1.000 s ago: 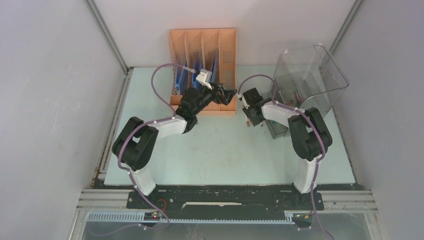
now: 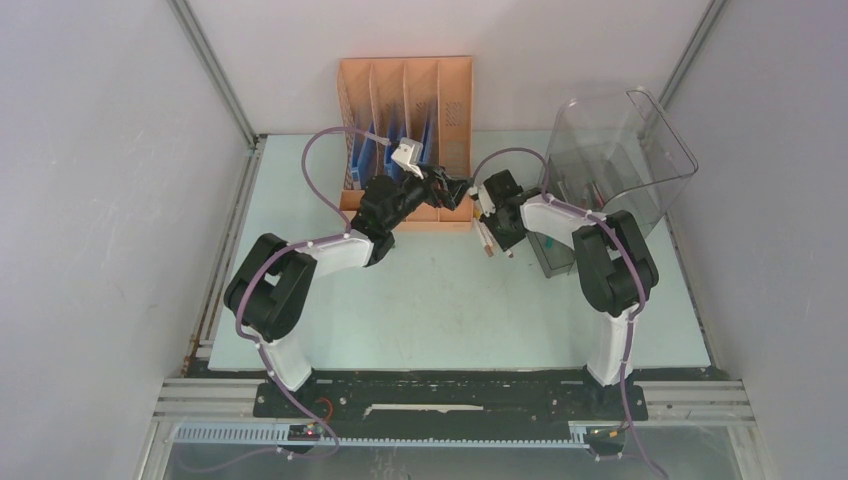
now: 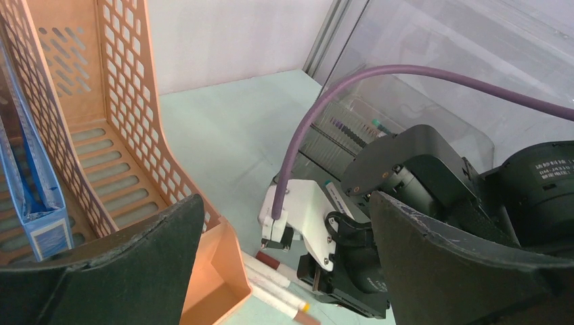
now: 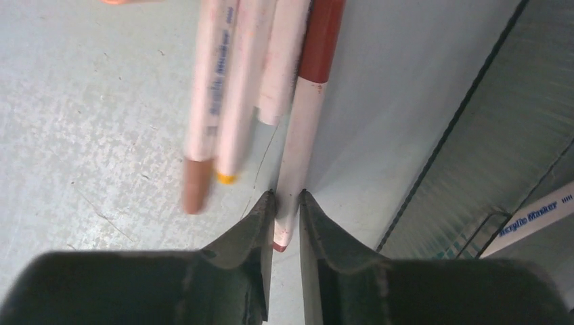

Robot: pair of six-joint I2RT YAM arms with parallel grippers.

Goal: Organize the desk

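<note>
Several white markers with coloured ends [image 2: 484, 236] lie on the desk between the orange organizer [image 2: 457, 110] and the clear box [image 2: 553, 256]. In the right wrist view my right gripper has its fingertips around the lower end of the red-capped marker [image 4: 304, 128], closely on either side; the other markers [image 4: 237, 88] lie alongside to the left. My left gripper [image 2: 447, 190] hangs open over the organizer's right part; in the left wrist view nothing is between its fingers.
Blue folders [image 2: 362, 155] stand in the organizer's slots. The tall clear box takes up the right rear of the desk, close beside the markers. The desk's front middle [image 2: 440, 300] and left side are clear.
My right gripper has moved slightly left and toward the back, with the markers beneath it shifting a little left and more of them showing. The left arm is unchanged.
</note>
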